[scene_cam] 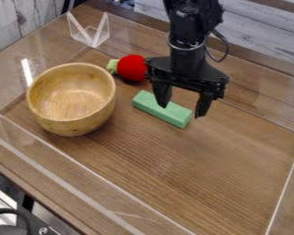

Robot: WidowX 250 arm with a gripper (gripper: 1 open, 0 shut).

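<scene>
My gripper (183,93) hangs over the middle of the wooden table, its two black fingers pointing down and spread apart. Just below and to the left of it lies a green block (162,109), partly behind the left finger from this view. A red object (130,68) lies further back to the left, and a large wooden bowl (70,95) is at the left. I see nothing held between the fingers.
A clear or white wire-like object (85,32) sits at the back left. The table (198,184) is bare at the front and right. Dark cables show at the lower left corner, beside the table edge.
</scene>
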